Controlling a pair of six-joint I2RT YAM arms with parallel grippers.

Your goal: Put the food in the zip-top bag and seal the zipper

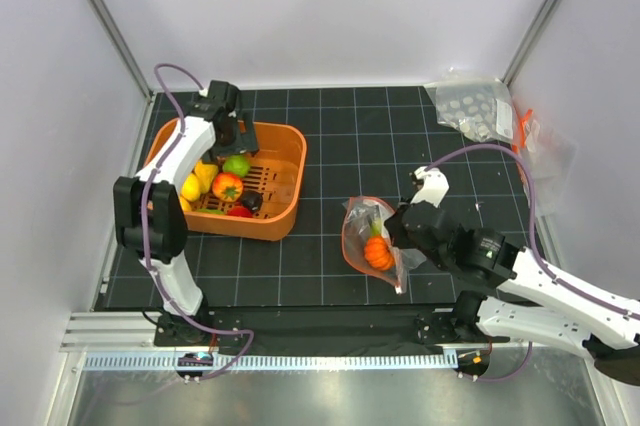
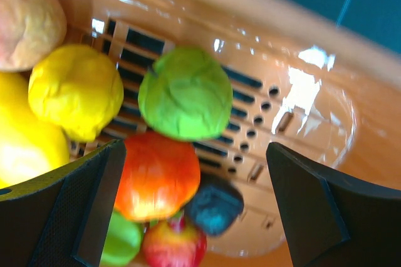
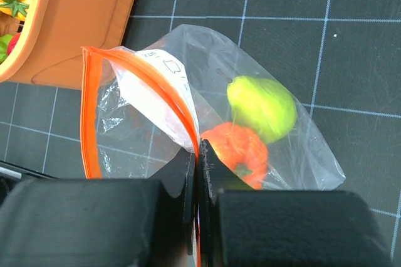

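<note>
My left gripper stands open over the orange basket (image 1: 288, 198), its fingers (image 2: 75, 207) spread wide with nothing gripped. A round green fruit (image 2: 185, 94) lies just ahead of the gap between them. Close to it are a yellow fruit (image 2: 76, 91), a red-orange tomato-like one (image 2: 156, 176) and a dark one (image 2: 215, 206). The right gripper is shut on the orange-edged rim of the clear zip bag (image 3: 182, 44). The bag's mouth gapes toward the basket. Inside lie a green pear (image 3: 262, 107) and an orange pumpkin (image 3: 237, 151).
Flat clear bags, one with round shapes on it (image 1: 478, 106) and one with an orange edge (image 1: 545, 161), lie at the back right. Tiled table between basket and held bag is bare. The basket's raised wall (image 3: 94, 29) stands close to the bag's mouth.
</note>
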